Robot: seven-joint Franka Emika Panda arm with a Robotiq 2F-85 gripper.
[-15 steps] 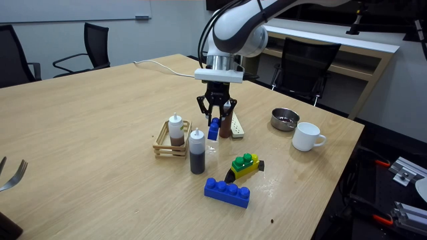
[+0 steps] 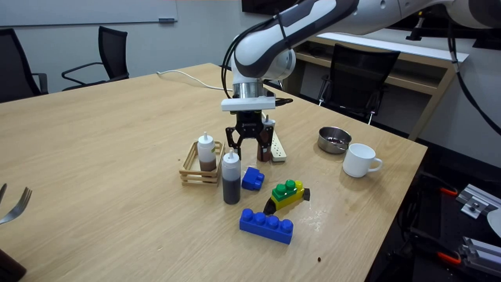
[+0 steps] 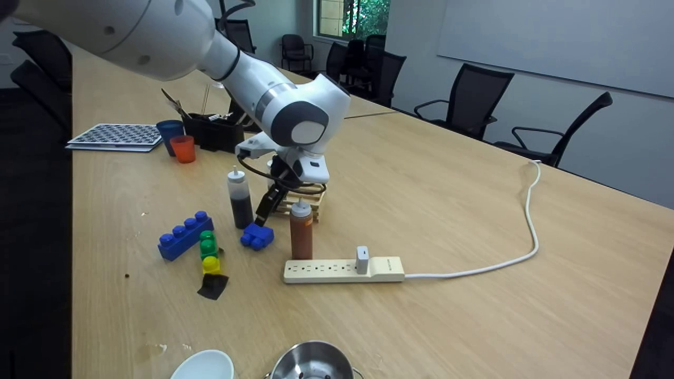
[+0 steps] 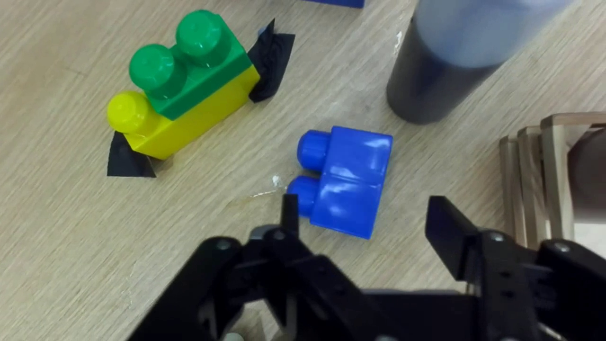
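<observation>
On the table lies a small blue brick, tipped on its side; the wrist view shows its two studs pointing left. My gripper is open, its fingers well apart on either side of the brick's near end, not touching it. In exterior view 1 the gripper hangs above and behind the brick. A green brick sits on a yellow brick, which black tape holds to the table. One yellow stud is uncovered. A longer blue brick lies in front of that stack.
Close by stand a bottle of dark liquid, a wooden crate with another bottle, and a brown bottle beside a power strip. A steel pot and white mug are farther right.
A second ago the small blue brick was up between the gripper's fingers. Now it is on the table, and the gripper has opened and shifted slightly left in exterior view 1.
</observation>
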